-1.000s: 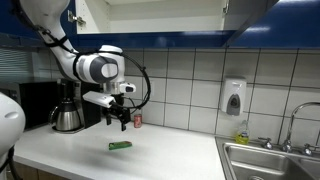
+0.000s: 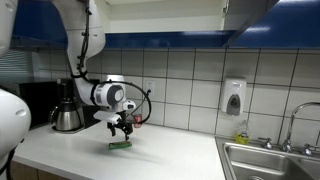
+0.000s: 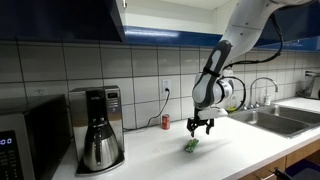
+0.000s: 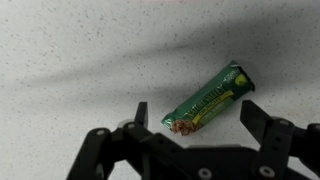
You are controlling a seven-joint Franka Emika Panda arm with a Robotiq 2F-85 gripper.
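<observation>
A green packet (image 4: 210, 100) with a dark end and a brown patch lies flat on the white speckled counter. In exterior view 1 the green packet (image 2: 119, 145) rests just below my gripper (image 2: 120, 131), and in exterior view 2 the packet (image 3: 192, 145) sits under the gripper (image 3: 201, 129). Open, with empty space between its fingers, the gripper points down over the packet, which shows slanted between and beyond the two fingertips in the wrist view. A gap separates the fingers from the packet.
A coffee maker (image 3: 98, 125) with a steel jug stands by the wall, beside a microwave (image 3: 28, 135). A red can (image 3: 165, 121) is at the back. The sink (image 2: 265, 160) lies at the right; the counter between (image 2: 175, 150) is clear.
The arm has come down in steps, bringing the open gripper from well above the counter to close over the green packet. The packet has stayed in place.
</observation>
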